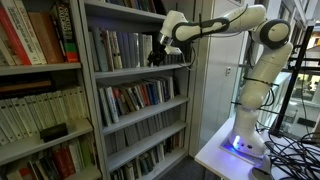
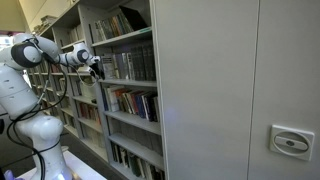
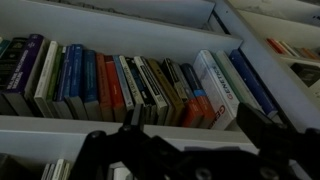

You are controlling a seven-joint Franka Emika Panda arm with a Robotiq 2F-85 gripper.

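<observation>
High up in front of the bookcase, my gripper [image 1: 154, 60] stands open, with no object visible between its fingers. In the wrist view the dark fingers [image 3: 258, 128] spread apart along the bottom, below a row of upright books [image 3: 125, 80]. The books stand on a white shelf [image 3: 60, 126], a few leaning at the right end. In exterior view 2 the gripper [image 2: 97, 72] hangs close to the shelves' front, and I cannot tell whether it touches them.
Several shelves of books [image 1: 130, 98] fill the bookcase behind the arm. A second bookcase [image 1: 40, 75] adjoins on the left. To the right, the white table [image 1: 218, 156] carries the arm's base [image 1: 248, 142]. A broad white panel [image 2: 210, 90] borders the shelves in exterior view 2.
</observation>
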